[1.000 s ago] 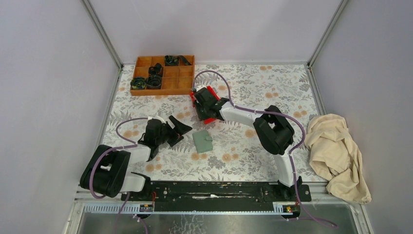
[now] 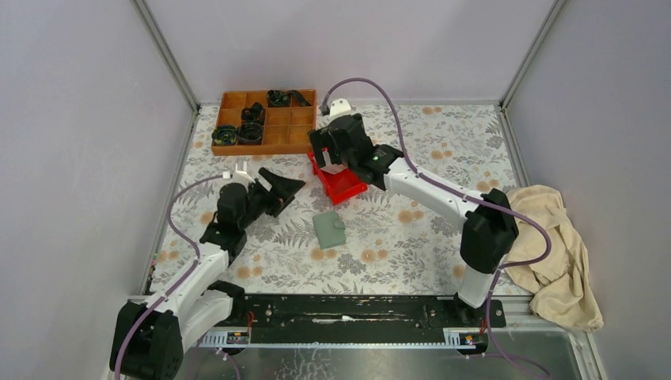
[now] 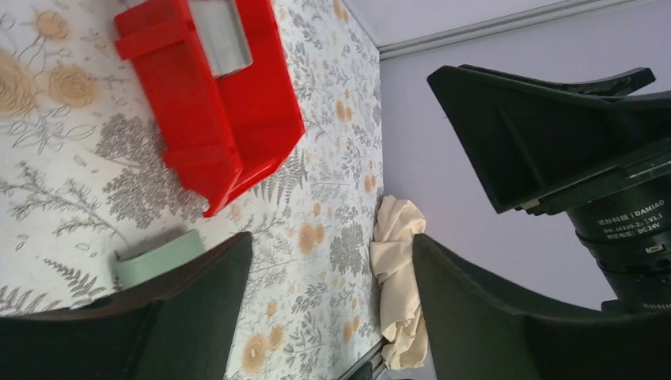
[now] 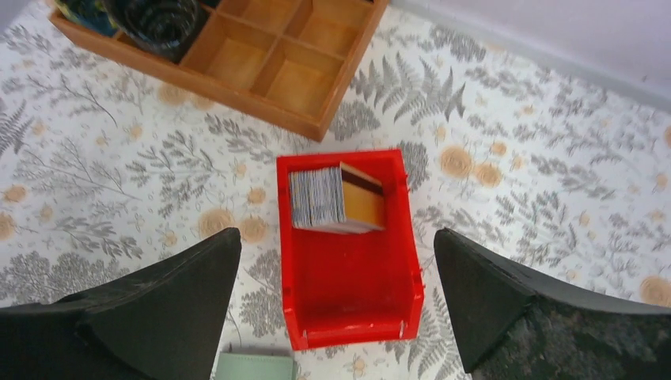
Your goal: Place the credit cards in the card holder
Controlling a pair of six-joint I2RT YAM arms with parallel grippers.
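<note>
A red tray (image 4: 348, 273) lies on the table, and a stack of cards (image 4: 320, 198) stands on edge in its far half, some leaning to the right. The green card holder (image 2: 329, 229) rests closed on the table in front of the tray. Above the tray my right gripper is open with nothing between its fingers. Over the table's left side, my left gripper stands part open and empty, left of the holder. In the left wrist view the right gripper appears at the upper right.
Behind the tray, at the back left, sits a wooden compartment box (image 2: 289, 127) with several dark rolled straps. A beige cloth (image 2: 554, 257) is bunched along the right side. The table's right half is clear beneath the right arm.
My right gripper was shut low over the tray a second ago; it has opened and risen toward the back. The left gripper drew back from near the holder and went up.
</note>
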